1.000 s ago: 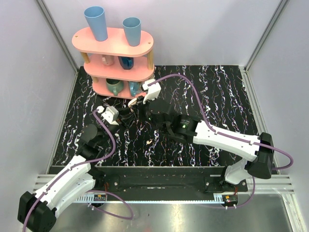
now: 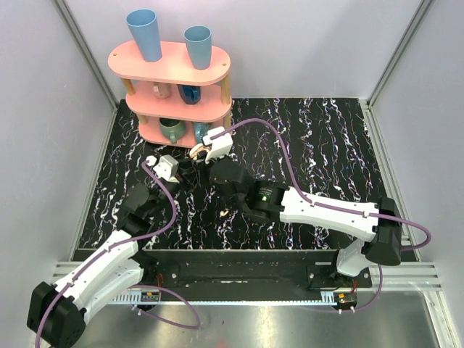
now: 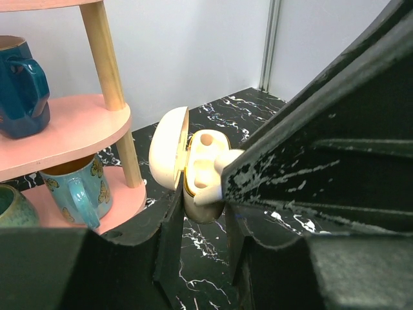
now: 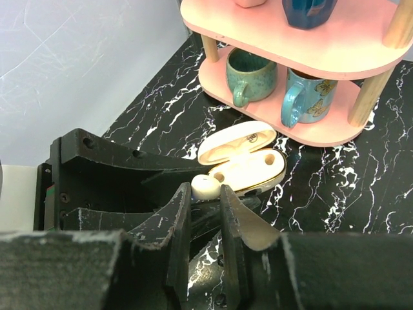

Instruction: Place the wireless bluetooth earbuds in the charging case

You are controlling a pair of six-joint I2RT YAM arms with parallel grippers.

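Note:
The white charging case point(image 3: 169, 148), lid raised, is held upright in my left gripper, which is shut on it; two empty wells show inside. In the right wrist view the open case point(image 4: 248, 169) lies just beyond my right gripper, which is shut on a white earbud point(image 4: 205, 186). The earbud is at the near end of the case, over or against it; it sits in neither well. In the top view both grippers meet below the shelf, partly hiding the case.
A pink shelf point(image 2: 167, 61) with cups and mugs stands at the back left, close behind the grippers. The black marble surface point(image 2: 312, 145) is clear on the right. A small light item point(image 2: 224, 214) lies near the middle. Walls border the sides and back.
My right arm has shifted slightly left and toward the front, its wrist turning a little. My left arm looks almost unchanged.

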